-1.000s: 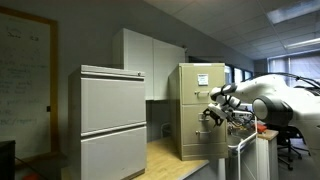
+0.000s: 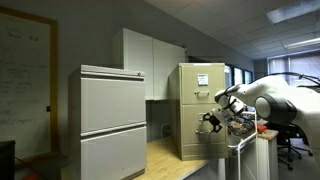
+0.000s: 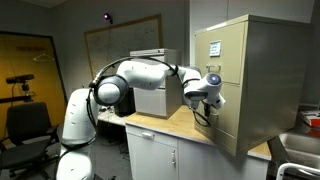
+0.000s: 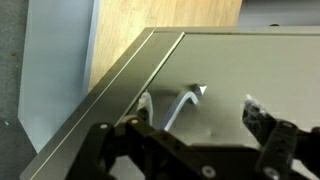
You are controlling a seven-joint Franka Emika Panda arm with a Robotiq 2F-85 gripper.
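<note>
In the wrist view, my gripper is open. Its two fingertips stand apart before a drawer front, and a curved metal handle (image 4: pixel 182 105) shows between them, nearer the left finger (image 4: pixel 147 106). No contact with the handle is visible. The handle belongs to a tall beige filing cabinet (image 2: pixel 189 135), which appears closed in exterior view 1. Seen from exterior view 2, the arm reaches across to the cabinet's drawer side (image 3: pixel 229 75), with the gripper close to the front. The fingertips are too small to make out there.
The cabinet stands on a wooden countertop (image 2: pixel 165 160). A grey two-drawer cabinet (image 2: pixel 112 120) is at the other end, with bare counter between them. A paper label (image 2: pixel 203 79) is on an upper drawer. A sink (image 3: pixel 299 171) lies to the right in exterior view 2.
The arm's wrist end has shifted slightly to the right and down in exterior view 1. The cabinet and its drawers look unmoved.
</note>
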